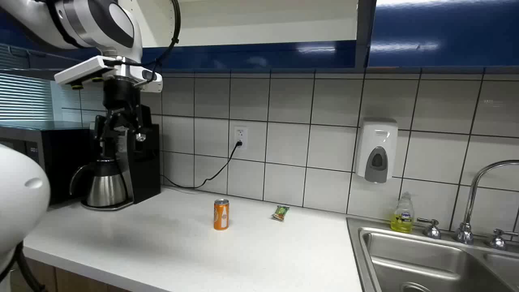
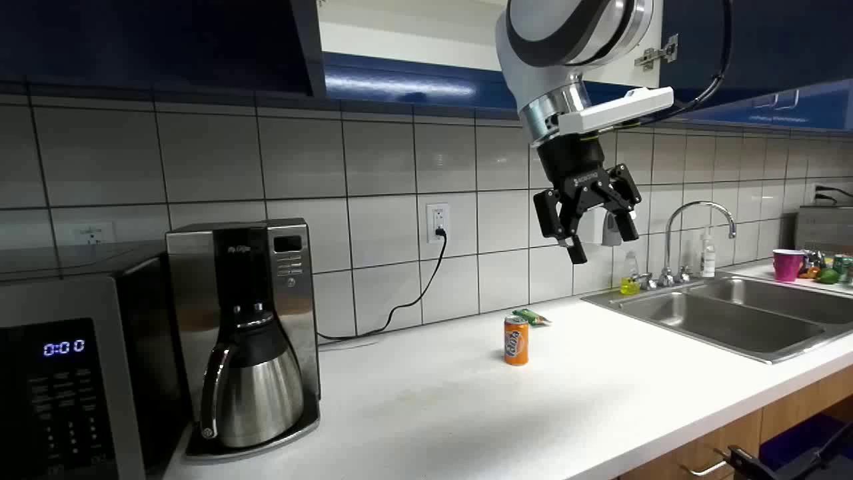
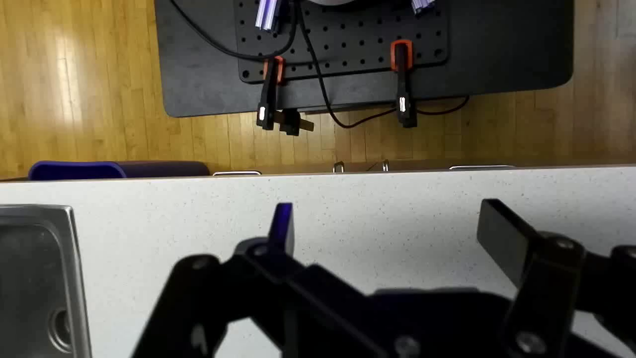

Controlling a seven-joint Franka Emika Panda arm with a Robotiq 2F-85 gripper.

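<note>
My black gripper (image 2: 608, 245) hangs high above the white counter, its fingers wide apart and empty. In exterior view 1 the gripper (image 1: 121, 141) appears in front of the coffee maker, pointing down. An orange soda can (image 1: 221, 214) stands upright on the counter, well below and apart from the gripper; exterior view 2 shows the same can (image 2: 516, 341). Behind it, near the tiled wall, lies a small green packet (image 1: 280, 212). From the wrist, only bare counter (image 3: 381, 232) shows between the fingers; can and packet are out of that view.
The coffee maker (image 2: 289, 320) with its steel carafe (image 2: 260, 400) stands beside the microwave (image 2: 68, 376). A sink (image 1: 418, 258), faucet (image 1: 470, 204) and yellow soap bottle (image 1: 403, 216) are at the right. A black cord (image 1: 214, 176) runs along the wall. The counter's front is clear.
</note>
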